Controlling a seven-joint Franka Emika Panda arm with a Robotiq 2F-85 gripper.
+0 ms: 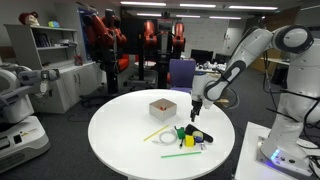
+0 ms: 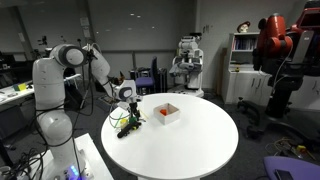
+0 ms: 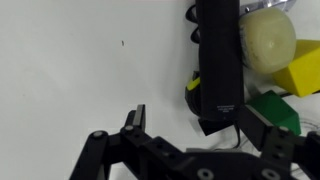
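Note:
My gripper is open, with nothing held between its fingers. In the wrist view, a long black object (image 3: 220,60) lies ahead of and partly between the fingertips. Against its left side is a small yellow-and-black item (image 3: 193,92). Right of it are a green block (image 3: 275,108), a yellow block (image 3: 300,70) and a pale rounded object (image 3: 268,40). From the first exterior view, the gripper (image 1: 195,119) hangs just above the far side of this cluster, near the black object (image 1: 203,131).
An open box (image 1: 162,108) with something orange-red inside stands farther back on the round white table (image 1: 115,140). A yellow stick (image 1: 155,133), a white ring (image 1: 167,138) and a green stick (image 1: 180,154) lie around the cluster. The table's left half is clear.

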